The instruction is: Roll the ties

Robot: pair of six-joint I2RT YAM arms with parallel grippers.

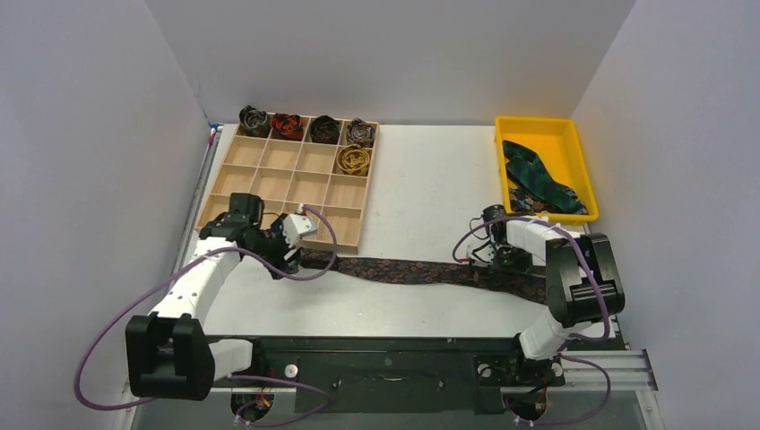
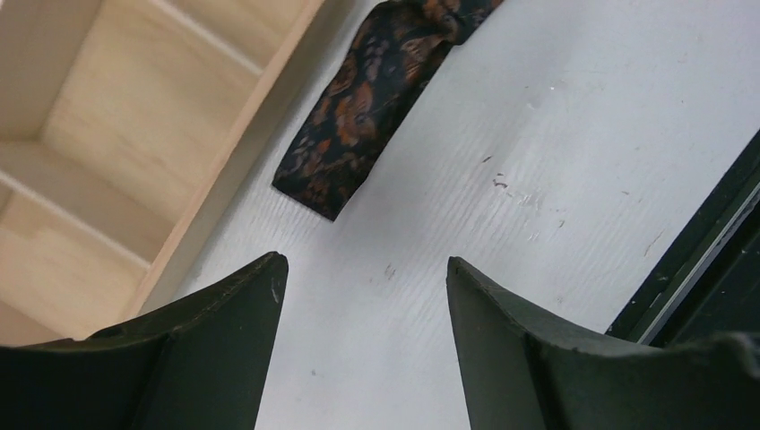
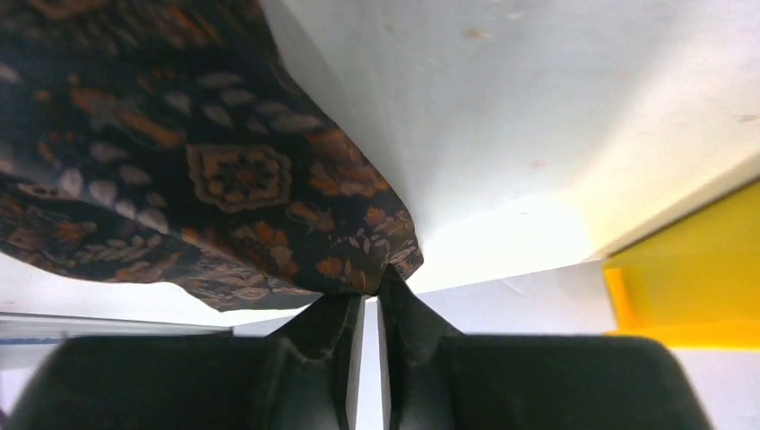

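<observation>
A dark floral tie (image 1: 408,271) lies stretched across the white table from below the wooden tray to the right side. Its narrow end (image 2: 332,161) rests flat beside the tray's edge in the left wrist view. My left gripper is open over bare table just off that end, with nothing between its fingers. In the right wrist view my right gripper is shut on an edge of the tie's broad part (image 3: 269,193), which rises in a fold toward the fingertips. The right arm hides some of the tie from above.
The wooden compartment tray (image 1: 362,215) holds several rolled ties in its far cells; its nearer cells are empty. A yellow bin (image 1: 560,143) with a green tie (image 1: 542,179) and other cloth stands at back right. White table is clear in the middle behind the tie and in front of it.
</observation>
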